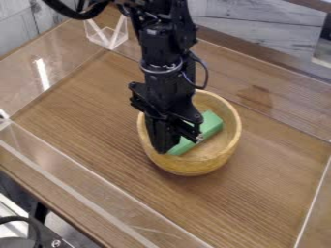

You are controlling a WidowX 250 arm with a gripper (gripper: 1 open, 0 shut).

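My black gripper [168,130] is low over a yellow round bowl [196,165] on the wooden table, its fingers pointing down at the bowl's left part. A green block [199,134] lies in the bowl, partly hidden behind the fingers. I cannot tell whether the fingers touch the block or how far apart they stand.
Bare wooden table [72,116] surrounds the bowl on the left and in front, with open surface to the right too. A pale object stands at the top left edge of the view.
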